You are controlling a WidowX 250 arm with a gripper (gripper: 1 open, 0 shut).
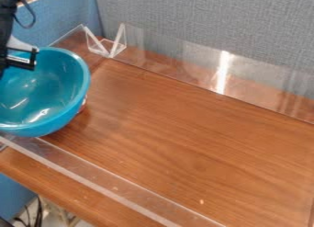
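A teal bowl (44, 100) rests at the left end of the wooden table, close to the clear side strip. My gripper (17, 60) is at the left edge of the view, dark and partly cut off, low over the bowl's upper left rim. Its fingertips are small and partly outside the frame, so what lies between them is unclear.
Clear plastic walls with white corner brackets (106, 45) border the table's back. A grey felt panel (208, 28) stands behind, a blue one at the left. The middle and right of the table are empty.
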